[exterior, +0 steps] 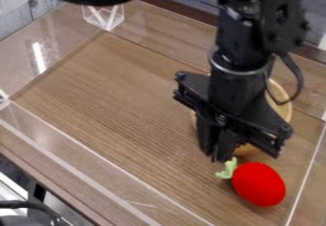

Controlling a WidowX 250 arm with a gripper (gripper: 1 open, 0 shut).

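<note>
My gripper (216, 133), dark with silver bolts, hangs large over the right half of the camera view; whether its fingers are open or shut is unclear. Just below it lies a red object with a light green top, like a strawberry or pepper (258, 183), on the wooden table (102, 96). A tan bowl (275, 100) is mostly hidden behind the gripper.
The table's left and centre are clear. A clear plastic piece (105, 12) stands at the upper left edge. Dark cables or hardware show at the lower left corner.
</note>
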